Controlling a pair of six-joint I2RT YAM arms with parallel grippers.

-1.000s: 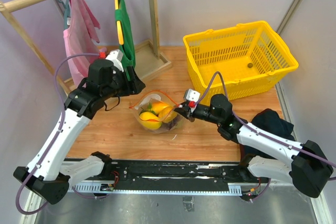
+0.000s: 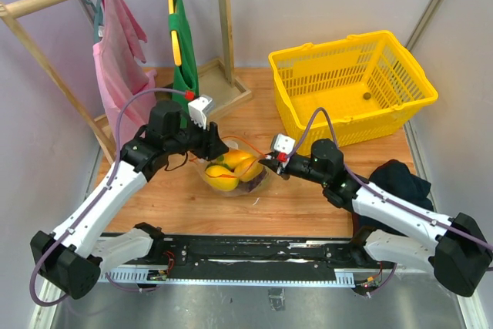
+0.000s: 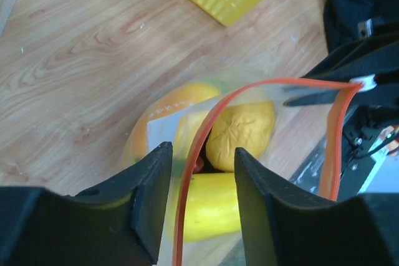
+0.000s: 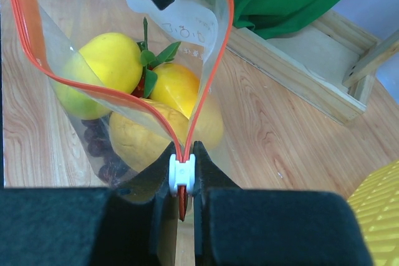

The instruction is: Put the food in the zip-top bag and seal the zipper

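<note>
The clear bag (image 2: 245,189) with its orange zipper stands on the table, its mouth spread open. Inside lie yellow fruits (image 2: 223,178), dark grapes (image 4: 106,154) and some green leaves. My right gripper is shut on the bag's zipper end, with the white slider (image 4: 182,174) between its fingers. At the bag's other side, my left gripper is part open above the rim. In the left wrist view one strip of the orange zipper (image 3: 198,138) passes between its fingers, which do not close on it.
A yellow basket (image 2: 350,125) stands at the back right. A rack with pink and green garments (image 2: 119,59) is at the back left. Dark cloth (image 2: 397,190) lies at the right. Bare table surrounds the bag.
My left gripper has moved right and down in the top view, from beside the bag to its rim. The right gripper and the bag's contents have barely moved.
</note>
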